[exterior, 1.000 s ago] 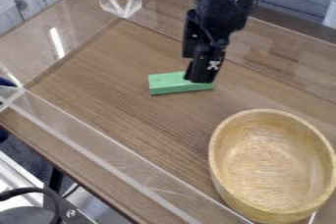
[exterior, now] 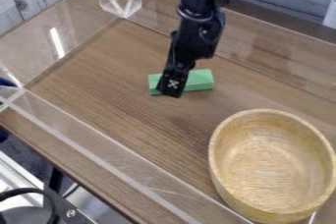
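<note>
The black robot gripper (exterior: 174, 77) reaches down from the top centre to a green block (exterior: 197, 80) lying on the wooden table. Its tip is low over the left part of the block and hides some of it. Whether the fingers are touching or holding the block cannot be made out.
A large round tan bowl (exterior: 270, 200) stands at the lower right. A small clear plastic item (exterior: 118, 2) is at the back left. Clear strips edge the table at the left and front. The middle-left of the table (exterior: 98, 90) is free.
The gripper has moved left and down, from above the block's right end to low over its left part. The block looks to be in about the same place.
</note>
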